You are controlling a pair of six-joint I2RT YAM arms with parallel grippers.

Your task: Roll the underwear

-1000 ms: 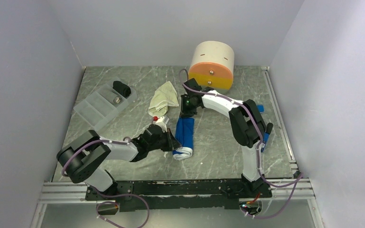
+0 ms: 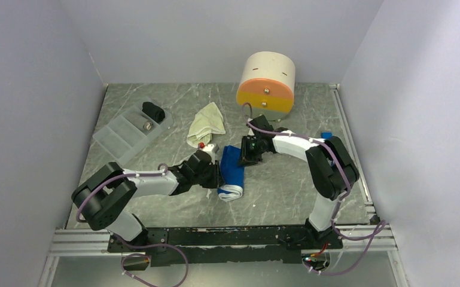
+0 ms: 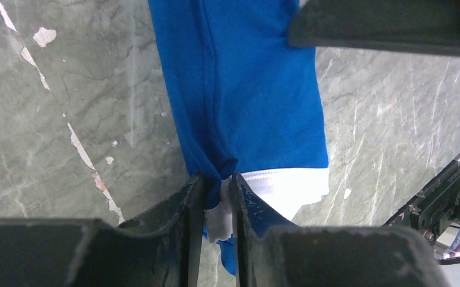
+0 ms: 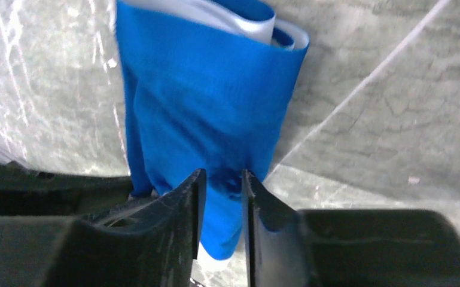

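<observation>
The blue underwear lies as a long folded strip, with a white rolled-looking end toward the front edge. At its left edge near that end is my left gripper. In the left wrist view, a creased blue and white fold rises into the narrow gap between its fingers; whether they pinch it is unclear. On the strip's right side, farther back, my right gripper is partly open, its fingertips down at the fabric. Blue cloth shows in the gap between them.
Behind lie a pale yellow cloth and a drum-shaped box with coloured drawers. A clear divided tray stands at the left, holding a dark bundle. Beside the right arm is a blue object. Bare table shows in front.
From the strip's far end, my right gripper has shifted toward the front and slightly right. My left gripper has made only small movements beside the near end. The underwear stays about where it was.
</observation>
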